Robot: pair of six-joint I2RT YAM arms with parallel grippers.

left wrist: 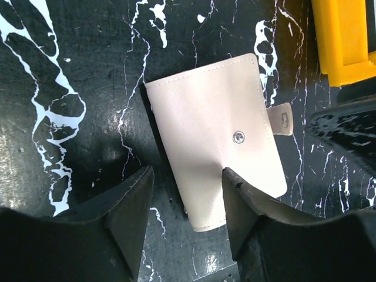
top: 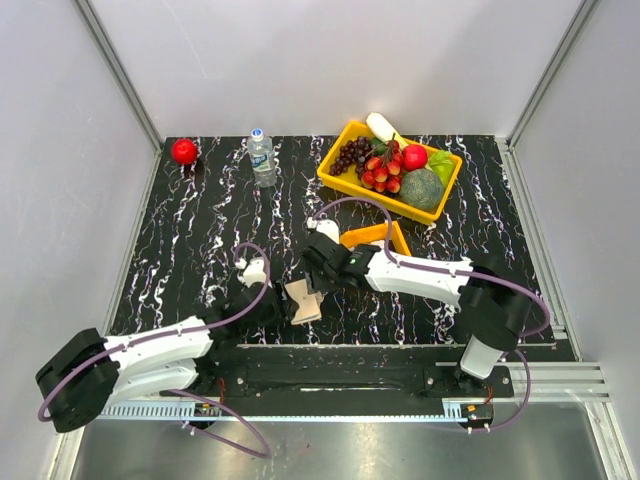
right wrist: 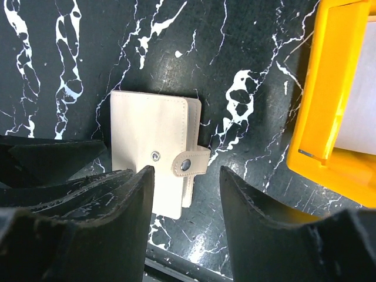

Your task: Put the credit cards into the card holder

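Note:
The cream card holder (top: 303,302) lies on the black marbled table between my two grippers. Its strap (right wrist: 192,163) sticks out on the right, unfastened, and the bare metal stud (right wrist: 155,156) shows on the cover. Low over the holder, my left gripper is open, the cover visible behind the gap. My right gripper stands open above the holder's right side, with the strap seen in the gap but not gripped. Fingers of the left gripper reach in from the left in the right wrist view. No credit card can be made out for certain.
Close on the right stands a small orange-yellow box (right wrist: 305,132) with a pale flat surface (right wrist: 359,94) inside. Further back are a yellow crate (top: 330,180) of produce, a water bottle (top: 262,160) and a red fruit (top: 184,151). The left of the table is clear except for the red fruit and water bottle at the back.

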